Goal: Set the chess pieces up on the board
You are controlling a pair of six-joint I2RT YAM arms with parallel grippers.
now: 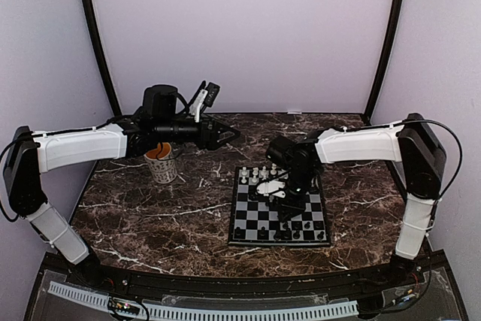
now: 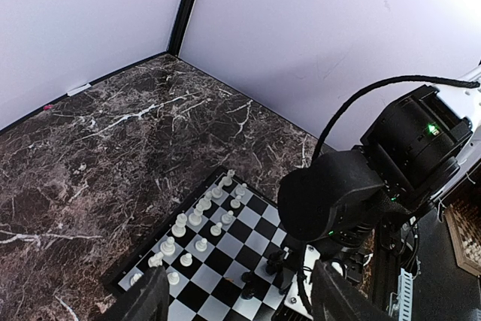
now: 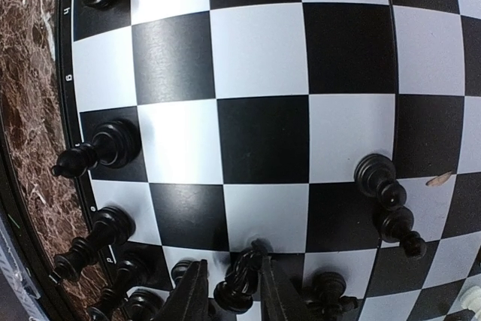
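Observation:
The chess board point(image 1: 252, 242) lies right of the table's middle, with white pieces point(image 2: 195, 218) along its far side. Several black pieces stand near the front edge, among them a bishop point(image 3: 109, 148) and a king point(image 3: 90, 242). Low over the board, my right gripper is part open. A dark twisted piece, apparently a knight point(image 3: 239, 285), shows between its fingers, with a gap on the left; whether it touches the right finger I cannot tell. Two black pawns point(image 3: 379, 178) stand closer to the middle. My left gripper point(image 1: 229, 135) is open and empty, high over the table.
A white basket point(image 1: 163, 171) with something orange inside stands at the left. The right arm covers part of the board in the top view. Bare marble table point(image 1: 173, 223) lies left of the board.

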